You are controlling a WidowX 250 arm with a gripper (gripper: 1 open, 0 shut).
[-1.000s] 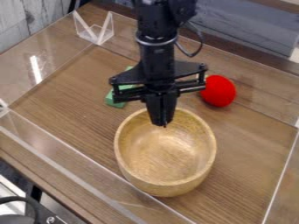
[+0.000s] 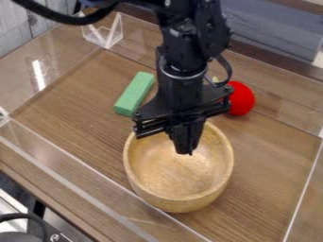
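The black gripper (image 2: 183, 132) is centred in the camera view, pointing down over the back part of a wide wooden bowl (image 2: 179, 180). It is shut, with nothing visible between its fingers. A green block (image 2: 131, 95) lies on the table to the left, behind the bowl. A red round object (image 2: 239, 99) sits to the right, partly hidden behind the arm.
The wooden table (image 2: 76, 123) is clear on the left and on the right beside the bowl. A translucent white item (image 2: 101, 30) stands at the back left. Black cables show at the lower left corner.
The arm has shifted slightly and its pose has changed, showing more of the green block. The bowl, block and red object appear unmoved.
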